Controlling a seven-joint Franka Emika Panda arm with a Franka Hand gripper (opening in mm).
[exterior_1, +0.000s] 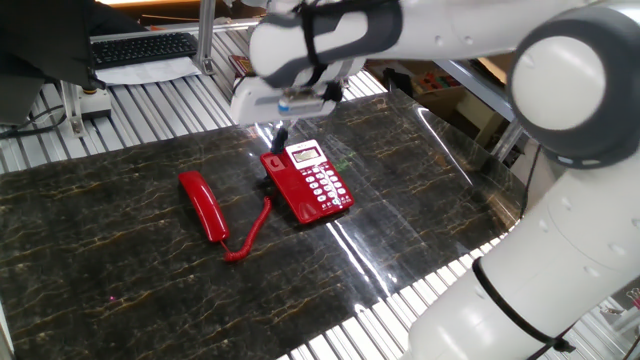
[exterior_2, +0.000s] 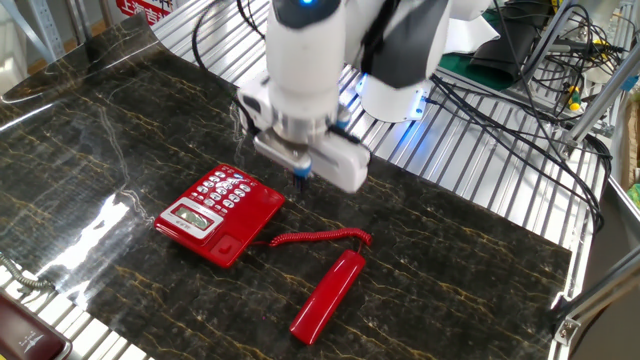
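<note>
A red desk phone base (exterior_1: 306, 188) with white keys and a small display lies on the dark marbled board. Its red handset (exterior_1: 204, 207) is off the base, resting apart on the board, and a coiled red cord (exterior_1: 249, 232) runs between them. In the second exterior view the handset (exterior_2: 328, 297) lies to the right of the phone base (exterior_2: 220, 213). Above the board, close to the base's display end in the first view, hangs my gripper (exterior_1: 281, 136). Its dark fingertips (exterior_2: 300, 184) appear together at the hand's middle, with nothing visible between them.
Bare marbled board (exterior_1: 110, 260) surrounds the phone. A keyboard (exterior_1: 145, 48) and paper (exterior_1: 148, 70) sit on the slatted metal table behind. Loose cables (exterior_2: 530, 125) run along the far right in the second view.
</note>
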